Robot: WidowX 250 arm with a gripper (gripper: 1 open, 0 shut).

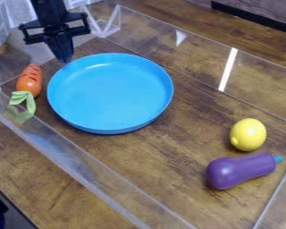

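Note:
The dark gripper (pixel 62 52) hangs at the upper left, just above the back-left rim of a round blue plate (pixel 110 94). Whether it is open or shut, and whether anything is between its fingers, is not clear. An orange toy carrot (pixel 29 81) with pale green leaves lies left of the plate. The plate is empty.
A yellow lemon (pixel 248 134) and a purple eggplant (pixel 242 170) lie at the right on the wooden surface (pixel 170 179). Clear plastic edges run along the sides. The back right is free.

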